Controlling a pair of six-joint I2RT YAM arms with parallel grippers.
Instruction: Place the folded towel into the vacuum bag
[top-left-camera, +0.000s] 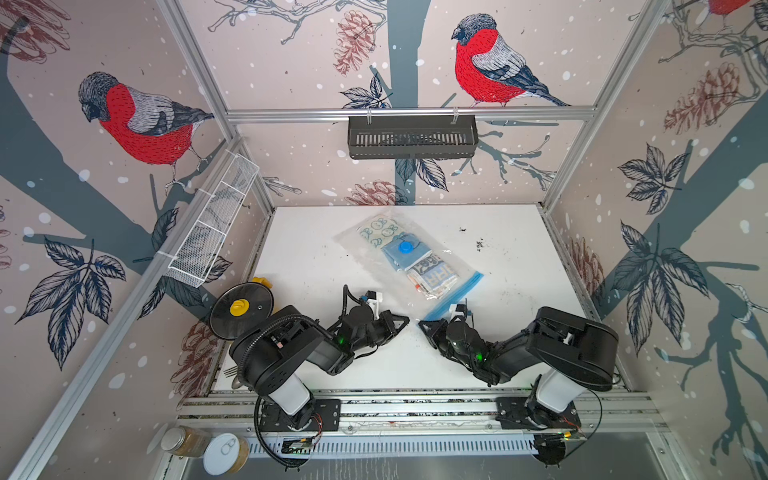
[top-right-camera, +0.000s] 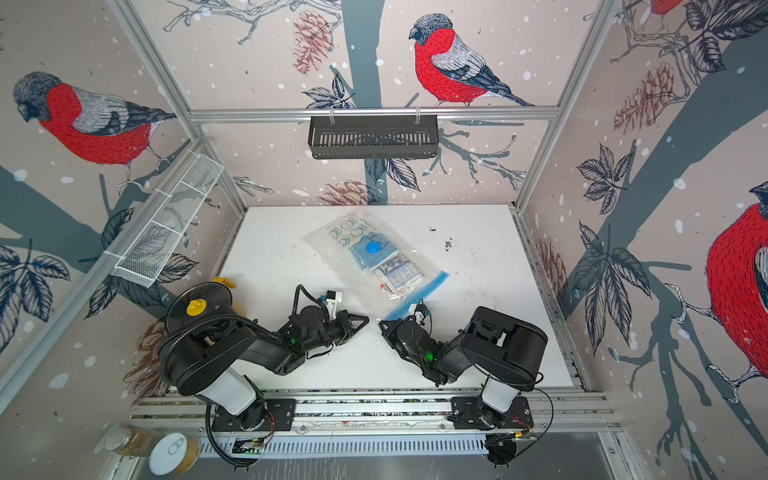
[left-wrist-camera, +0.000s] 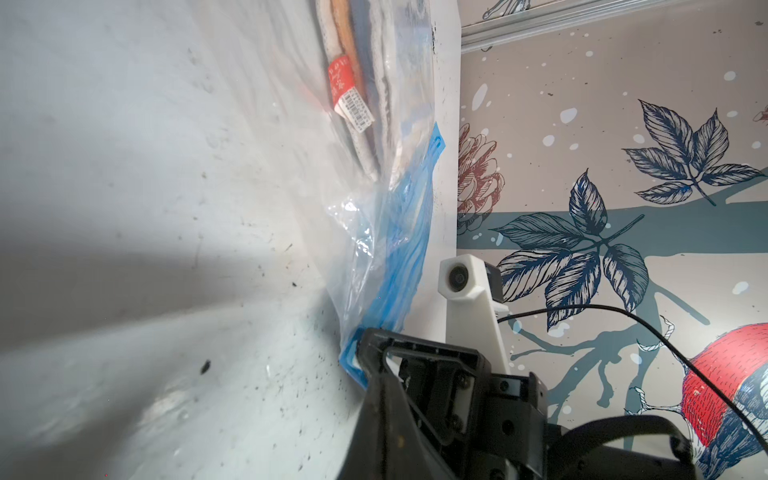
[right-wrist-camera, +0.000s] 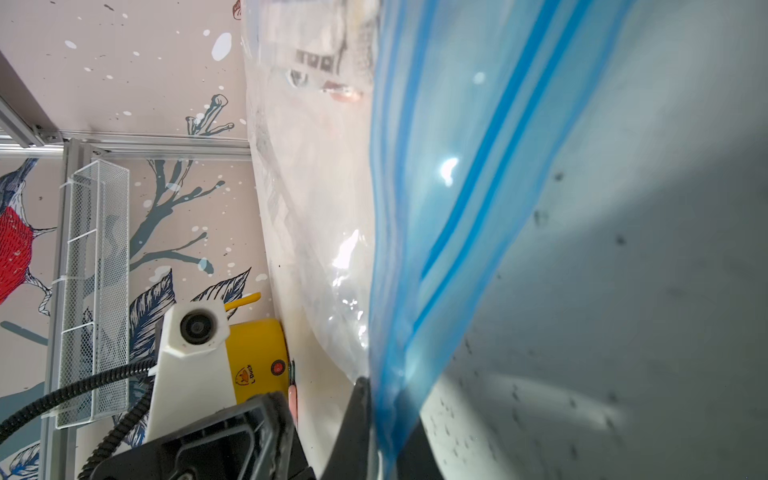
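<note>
A clear vacuum bag (top-left-camera: 360, 240) with a blue zipper edge (top-left-camera: 460, 292) lies diagonally on the table; folded cloths (top-left-camera: 428, 272) and a blue valve (top-left-camera: 405, 247) show in it. My left gripper (top-left-camera: 401, 320) is at the bag's lower-left corner, shut, with nothing clearly between its fingers. My right gripper (top-left-camera: 426, 325) is at the lower end of the zipper edge. In the right wrist view the blue strip runs down between its fingers; whether they are closed on it I cannot tell.
A black-lidded yellow pot (top-left-camera: 256, 308) stands at the left with cutlery near it. A wire basket (top-left-camera: 204, 232) hangs on the left wall, a grey shelf (top-left-camera: 412, 148) at the back. The white table (top-left-camera: 520, 248) is clear at the right.
</note>
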